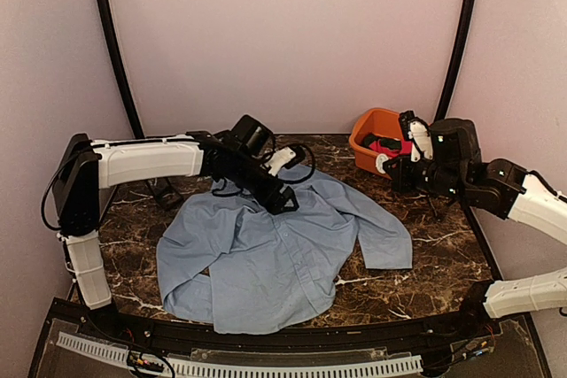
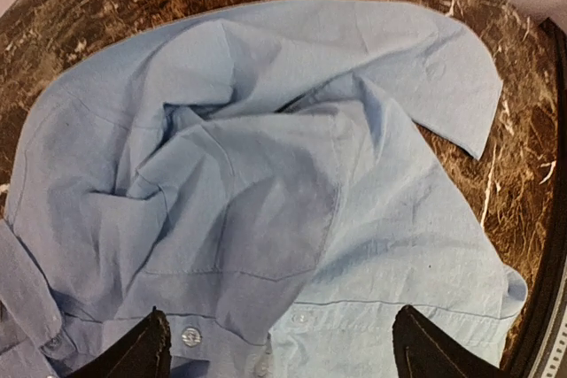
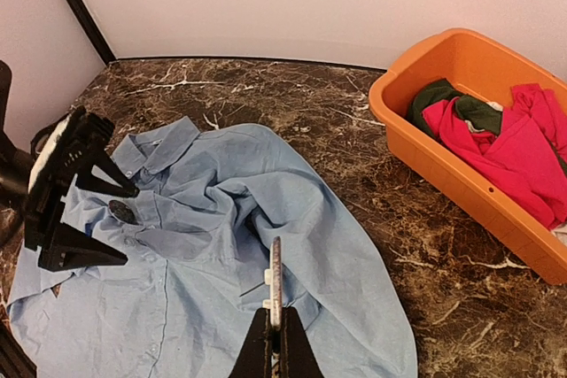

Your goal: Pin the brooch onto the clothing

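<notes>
The blue shirt [image 1: 266, 263] lies rumpled on the dark marble table. Over its upper part, my left gripper stands open, its fingers apart and no cloth caught between them. The left wrist view shows those fingers [image 2: 133, 351] at the bottom edge, above the shirt's buttons and a fold. To the right of the shirt, my right gripper is shut on the brooch [image 3: 275, 276], which appears edge-on there, with a thin pin pointing left. From above, the brooch [image 1: 382, 163] shows as a small pale disc in the air, apart from the shirt.
An orange bin [image 1: 361, 158] with red and dark cloth [image 3: 496, 157] stands at the back right, close to my right gripper. Bare marble [image 1: 443, 281] lies to the right of the shirt's sleeve.
</notes>
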